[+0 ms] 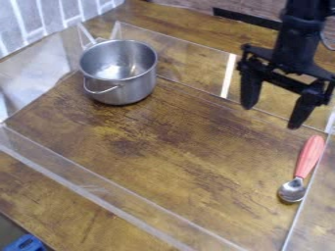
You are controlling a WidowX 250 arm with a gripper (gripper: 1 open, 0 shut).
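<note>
My black gripper (285, 96) hangs at the upper right of the camera view, slightly blurred, its two fingers spread apart with nothing seen between them. Below it, at the right, a spoon with a red handle (301, 167) lies on the wooden table (157, 157). A steel pot (119, 76) stands at the upper left, well apart from the gripper; no contents show in it.
Clear plastic edging (105, 196) runs around the work area, with a pale cloth or sheet at the left. The middle of the table is bare. A small blue object (22, 244) shows at the lower left corner.
</note>
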